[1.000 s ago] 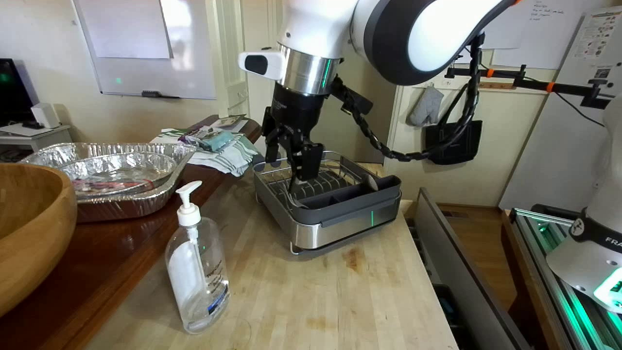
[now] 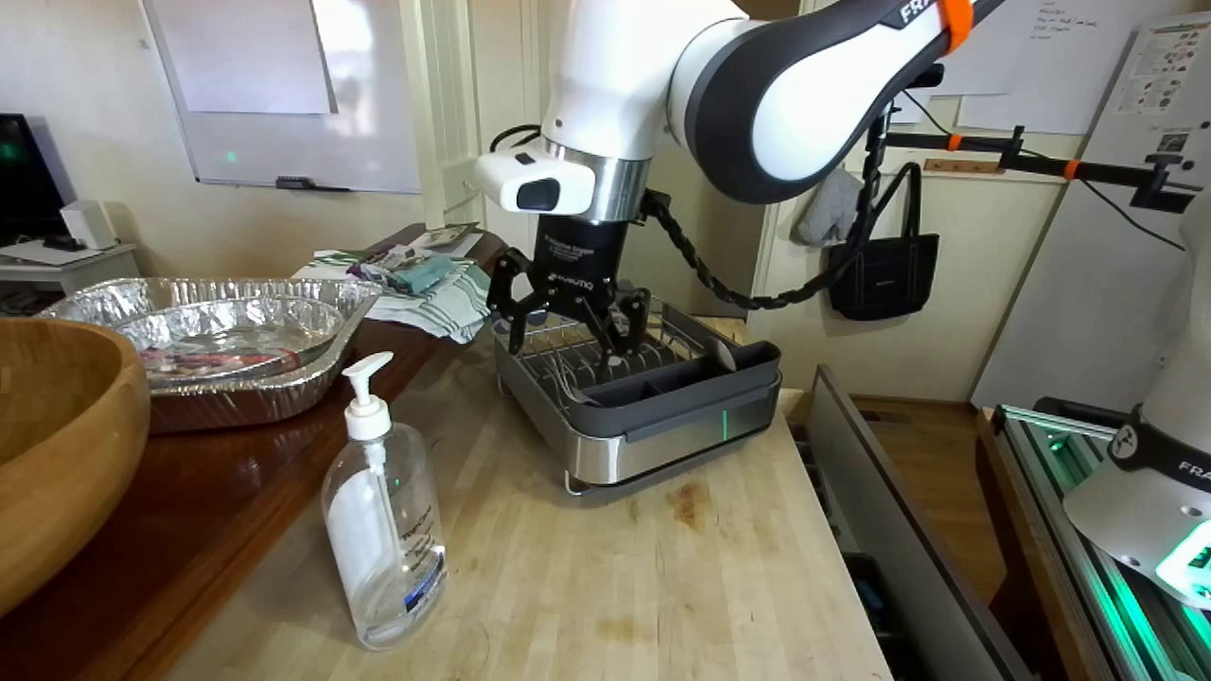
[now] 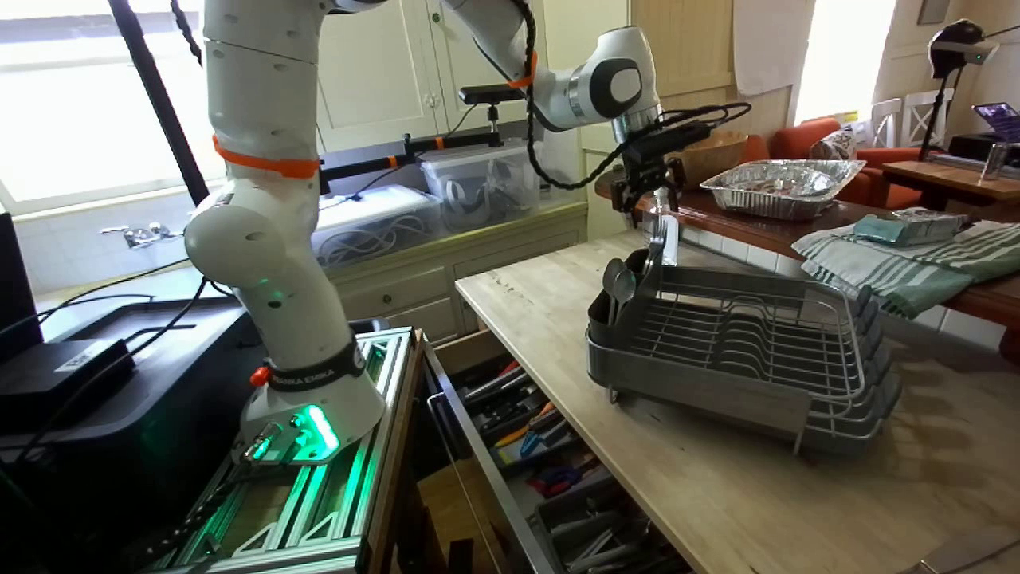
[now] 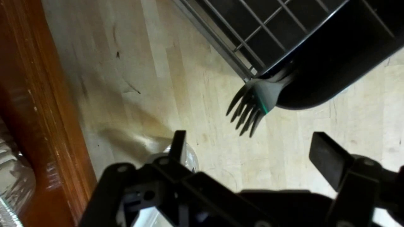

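Observation:
My gripper point(image 2: 573, 337) points down with its two fingers wide apart and nothing between them, above the caddy end of a grey dish rack point(image 2: 596, 458). A metal fork point(image 4: 267, 94) leans out of the dark utensil caddy point(image 4: 341, 72), its tines jutting past the corner. In the wrist view it lies ahead of the open gripper, apart from both fingers. The fork's handle is hidden in the caddy. Spoons point(image 3: 624, 285) stand at the caddy's other end.
A clear pump bottle point(image 2: 380, 533) stands on the wooden counter point(image 2: 613, 567). Beside the counter, an open drawer point(image 3: 535, 421) holds utensils. Foil trays point(image 2: 255, 392) and a wooden bowl point(image 2: 68, 443) sit on the raised ledge. The counter's front is mostly clear.
My gripper has turned about its vertical axis, so its fingers now show spread side by side in exterior view 1. The wrist has also shifted lower. Rack and bottle have not moved.

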